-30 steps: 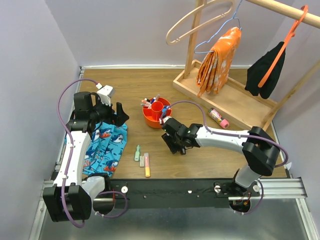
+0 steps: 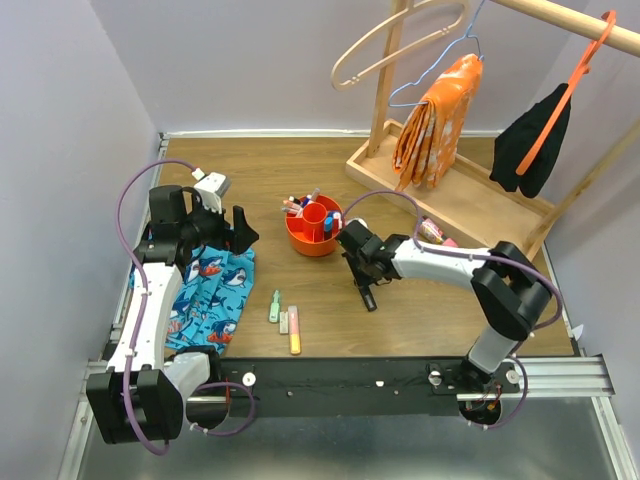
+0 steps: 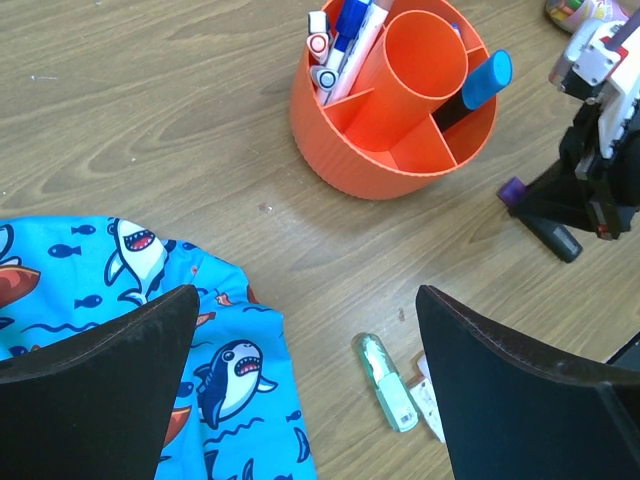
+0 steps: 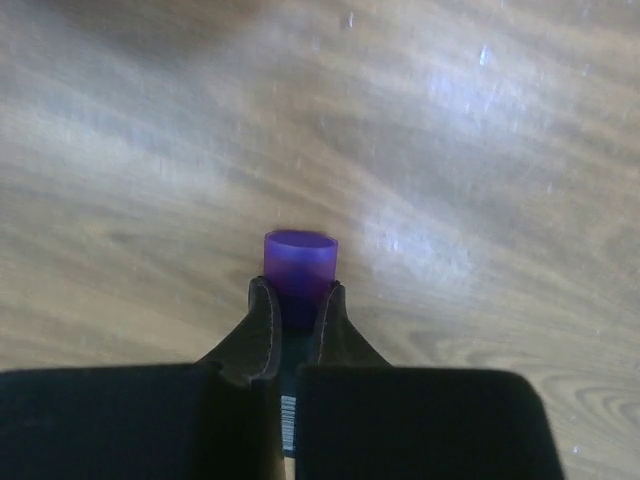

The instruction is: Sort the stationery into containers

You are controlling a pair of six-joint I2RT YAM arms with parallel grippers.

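Note:
An orange divided holder (image 2: 314, 240) holds pens and markers at centre. Below it my right gripper is shut and empty just above a dark marker with a purple end (image 4: 300, 260), which lies on the table. A green stick (image 3: 385, 380), a small pale item (image 2: 284, 322) and a yellow tube (image 2: 295, 330) lie front-centre. My left gripper (image 2: 240, 232) stands open and empty above the blue shark cloth, left of the holder.
A wooden rack (image 2: 470, 205) with hangers, an orange cloth and a dark cloth stands at back right, with a pink bottle (image 2: 432, 230) at its edge. The blue cloth (image 2: 210, 300) covers the left table.
My right arm has moved up and rightward toward the holder's lower right, uncovering more of the dark marker. The left arm is unchanged.

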